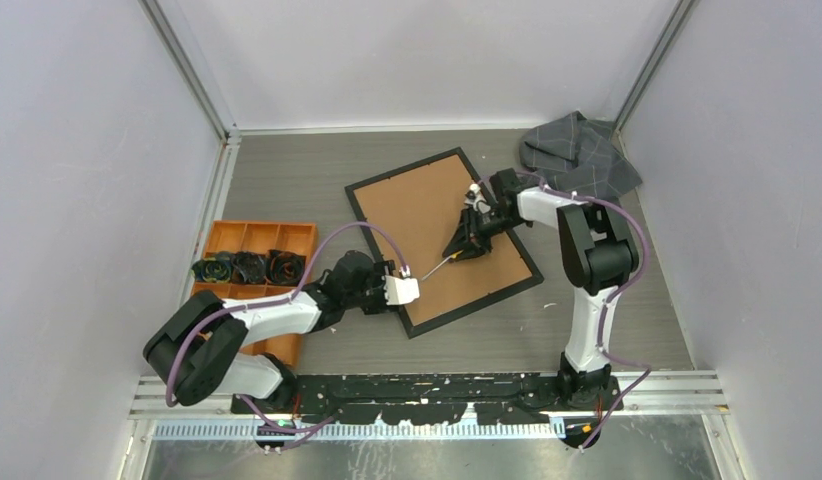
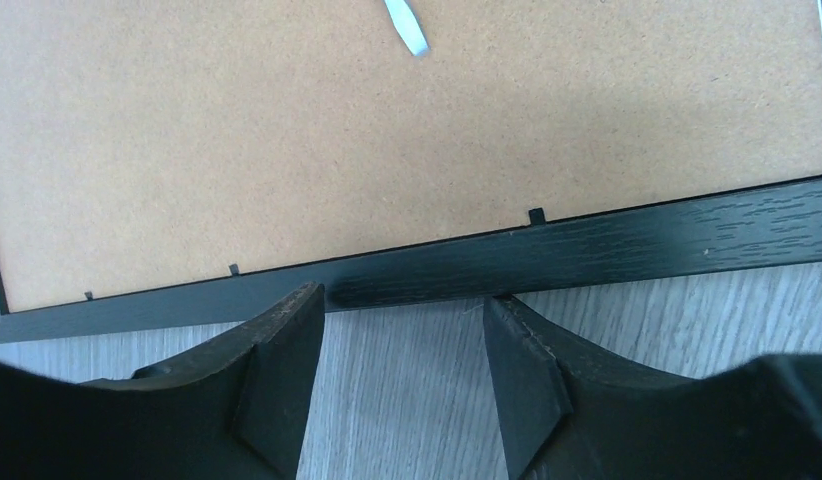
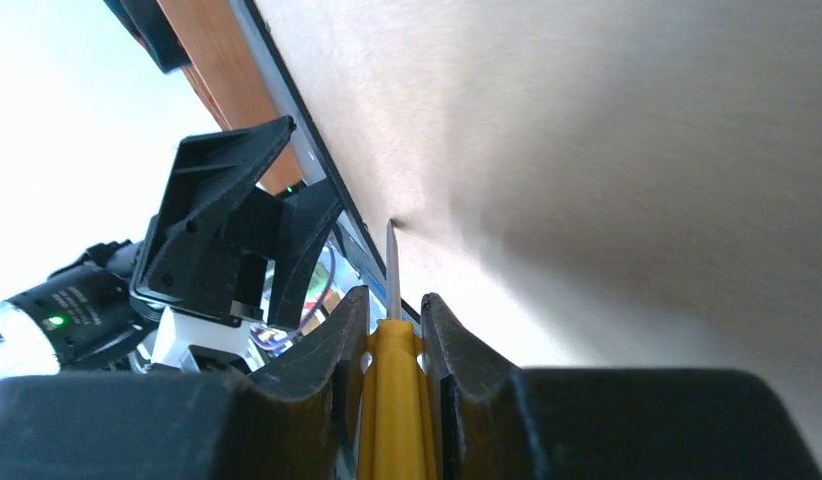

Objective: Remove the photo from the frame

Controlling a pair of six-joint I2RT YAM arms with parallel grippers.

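The black frame (image 1: pixel 475 311) lies back-up on the table, brown backing board (image 1: pixel 405 205) showing, with small black tabs along its inner edge. My left gripper is at the frame's lower-left side, its fingers part open at the outer edge of the border (image 2: pixel 637 240). My right gripper is over the board, shut on a yellow-handled tool (image 3: pixel 395 410) with a thin metal blade (image 3: pixel 392 270); the blade's tip reaches the board near the frame's inner edge in the right wrist view. The photo itself is not visible.
An orange compartment tray (image 1: pixel 224 237) holding dark rolled items stands at the left. A grey checked cloth (image 1: pixel 572 150) lies at the back right beside the frame. Bare table shows at the back left and the front right.
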